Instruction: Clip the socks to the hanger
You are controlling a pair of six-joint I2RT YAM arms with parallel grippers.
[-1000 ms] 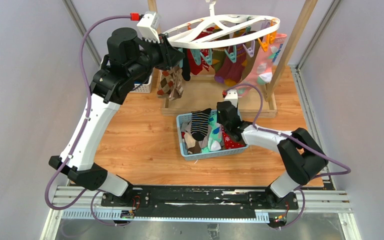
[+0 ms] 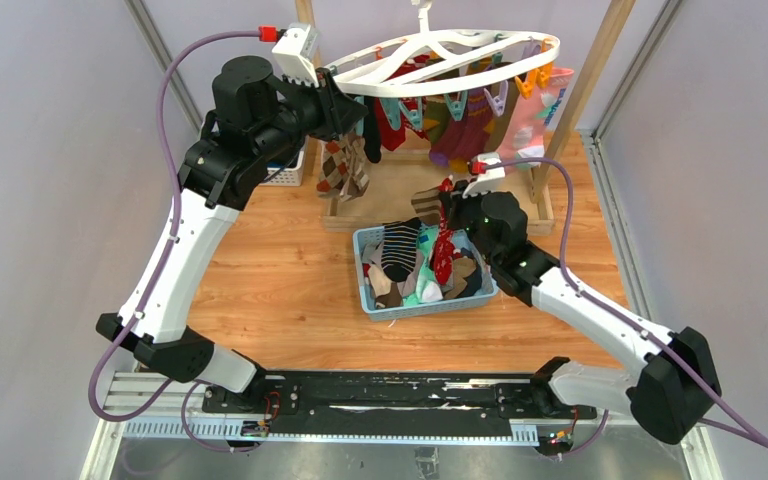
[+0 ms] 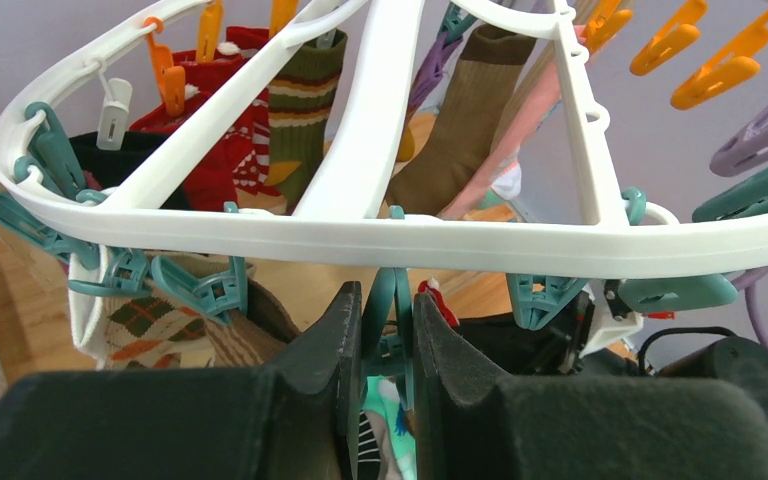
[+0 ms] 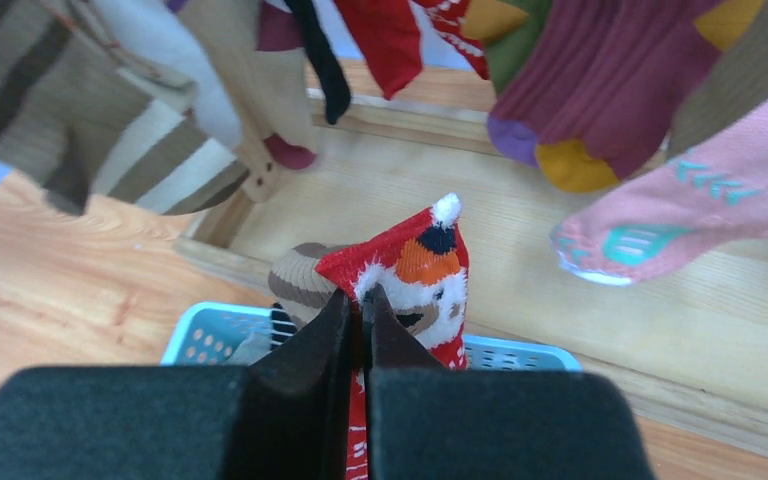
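Note:
The white oval hanger [image 2: 447,86] carries teal, orange, white and purple clips with socks hanging below. Up at its front left, my left gripper is shut on a teal clip [image 3: 385,290] on the rim. My right gripper is shut on a red sock [image 4: 420,260] with a white trim and an orange-and-white pattern, held above the blue basket [image 2: 400,312] of socks, below the hanging socks. A grey striped sock [image 4: 300,275] appears just behind the red one.
The wooden stand's tray base [image 4: 380,190] lies beneath the hanging socks. A white basket [image 2: 285,176] sits at the back left. The wooden floor left of the blue basket is clear. A post [image 2: 595,60] rises at the right.
My right arm has risen from the blue basket, lifting the red sock out toward the hanger. The left arm looks unmoved.

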